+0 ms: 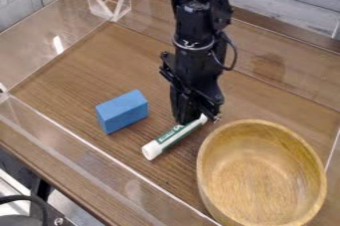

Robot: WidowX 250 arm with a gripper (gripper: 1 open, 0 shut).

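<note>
The black arm reaches down from the top centre, its gripper low over the wooden tray floor, at the upper right end of a white and green marker-like stick. The stick lies slanting on the floor. Whether the fingers are open or touch the stick I cannot tell; they are dark and partly overlap.
A blue block lies left of the stick. A large tan bowl fills the lower right. The tray's back and upper left floor are clear, with walls along the edges.
</note>
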